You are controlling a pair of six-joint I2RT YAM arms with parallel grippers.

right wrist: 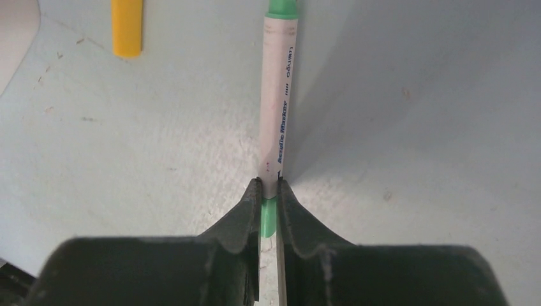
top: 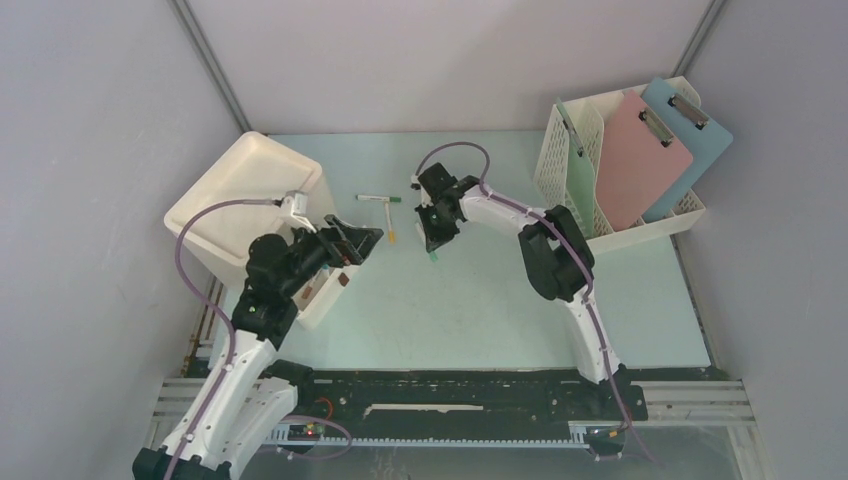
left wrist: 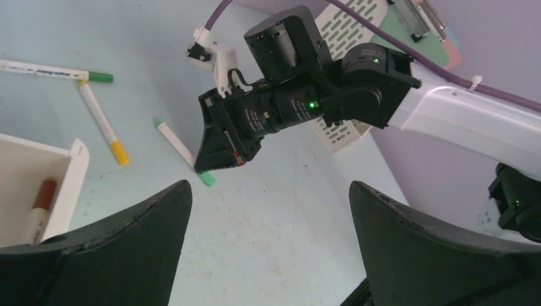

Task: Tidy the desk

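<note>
A green-capped white marker [right wrist: 274, 95] lies under my right gripper, whose fingertips meet around it at one end; whether they grip firmly is hard to tell. In the top view a yellow-capped marker [top: 389, 222] and another green-capped marker [top: 378, 198] lie to the left on the desk. My left gripper is open above the right edge of a white bin [top: 210, 195], whose front compartment holds markers, one brown-capped [left wrist: 40, 207].
A white perforated organizer [top: 555, 160] with pink [top: 640, 170], blue and green clipboards stands at the back right. The desk's front middle [top: 450, 310] is bare.
</note>
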